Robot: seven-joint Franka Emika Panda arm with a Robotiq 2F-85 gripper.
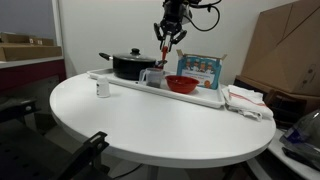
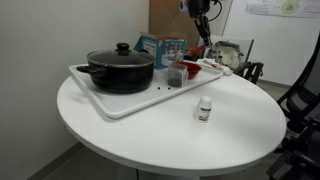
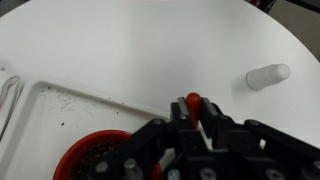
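Observation:
My gripper [image 1: 167, 42] is shut on a slim red object, probably a handle, above the tray. In the wrist view the rounded end of the red object [image 3: 193, 101] shows between the dark fingers. Its lower part points down toward a clear container [image 1: 153, 77] beside a red bowl [image 1: 182, 84]. Whether it touches the container is hard to tell. Dark bits lie in the red bowl [image 3: 78, 153] in the wrist view. All of these are over or on a white tray [image 2: 130, 104].
A black lidded pot [image 2: 121, 68] occupies one end of the tray. Behind stands a blue picture box [image 1: 199, 69]. A folded white towel [image 1: 248, 101] lies at the right, and a small white bottle [image 2: 203, 108] stands on the table. The table's front is clear.

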